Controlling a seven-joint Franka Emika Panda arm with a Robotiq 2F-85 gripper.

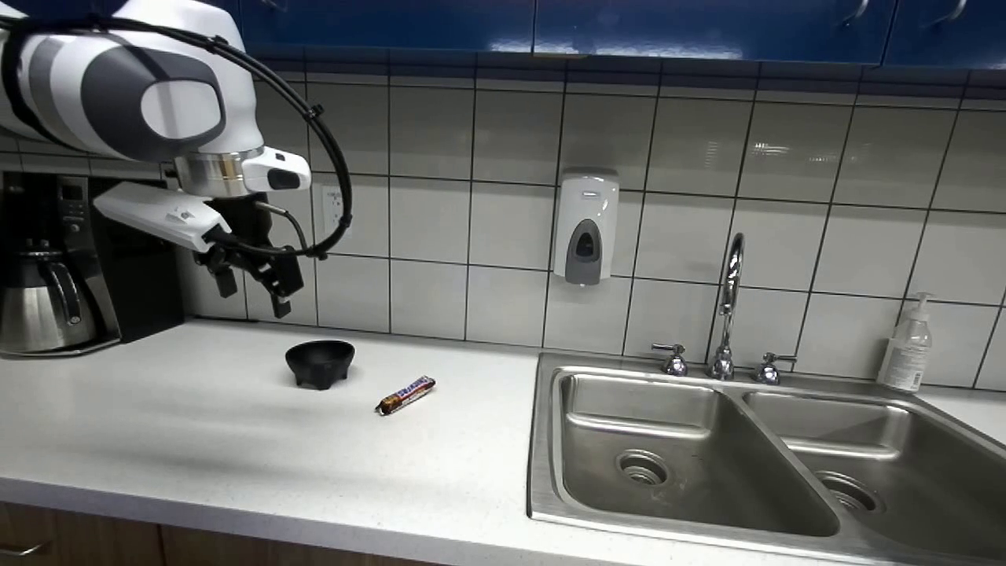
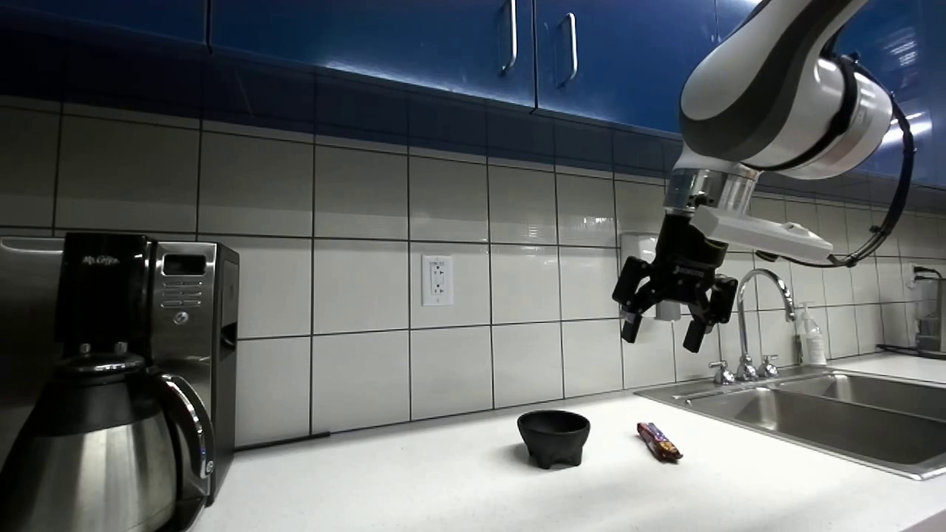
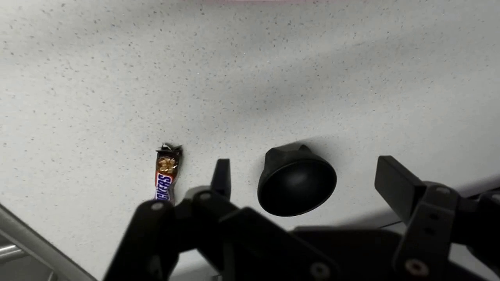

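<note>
A small black bowl with short feet (image 1: 321, 364) stands upright on the white counter. To its right in exterior view 1 lies a Snickers bar (image 1: 405, 395) in a brown wrapper, apart from the bowl. My gripper (image 2: 658, 340) hangs well above the counter, open and with nothing held. Seen from the wrist, the bowl (image 3: 297, 187) appears between the two fingers, far below them. The candy bar (image 3: 166, 173) shows there outside the left finger, which hides its lower end.
A coffee maker with a steel carafe (image 2: 97, 443) stands at the counter's left end. The steel double sink (image 1: 547, 443) and its faucet (image 1: 731, 302) are on the right. A tiled wall closes off the back; the front counter is clear.
</note>
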